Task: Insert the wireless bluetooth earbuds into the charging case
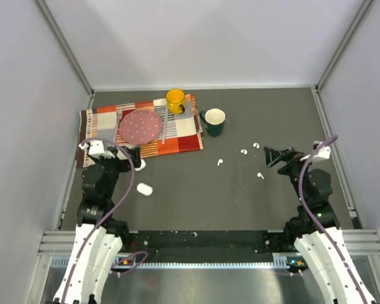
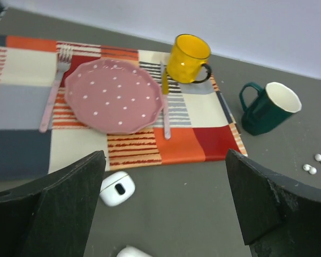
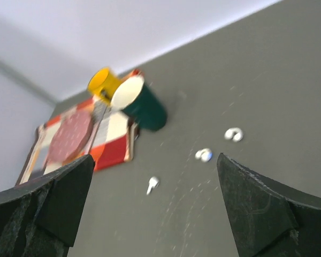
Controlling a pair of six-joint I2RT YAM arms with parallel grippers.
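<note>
Several white earbuds lie loose on the grey table: one earbud (image 1: pixel 220 162) nearest the middle, two farther back, another (image 1: pixel 260 175) closer to the right arm. A small white case (image 2: pixel 117 188) with a dark oval mark sits below the placemat's front edge, partly hidden by the left arm from above. In front of it rests a second white rounded case (image 1: pixel 144 189). My left gripper is open above the table, nothing between its fingers. Open and empty, my right gripper hangs to the right of the earbuds.
A striped placemat (image 1: pixel 180 144) at the back left bears a pink plate (image 1: pixel 140 126), cutlery and a yellow mug (image 1: pixel 175 101). A green mug (image 1: pixel 213 122) stands just right of it. The front middle of the table is clear.
</note>
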